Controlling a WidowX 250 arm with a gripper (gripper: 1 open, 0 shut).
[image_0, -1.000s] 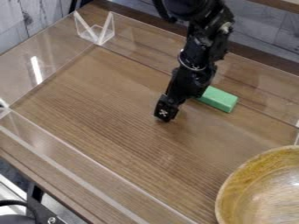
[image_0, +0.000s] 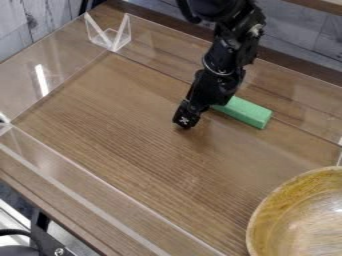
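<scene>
My black gripper (image_0: 201, 105) reaches down from the top centre to the wooden table (image_0: 120, 140), its fingertips low at the left of a green block (image_0: 249, 114). The block lies on the table, partly hidden behind the gripper. Whether anything is between the fingers is hard to make out in the dark shape.
A large yellow round bowl (image_0: 301, 215) fills the lower right corner. A clear V-shaped holder (image_0: 110, 32) stands at the back left. The middle and left of the table are clear. A raised ledge runs along the back right.
The gripper has shifted very slightly at its fingertips. The green block looks unmoved.
</scene>
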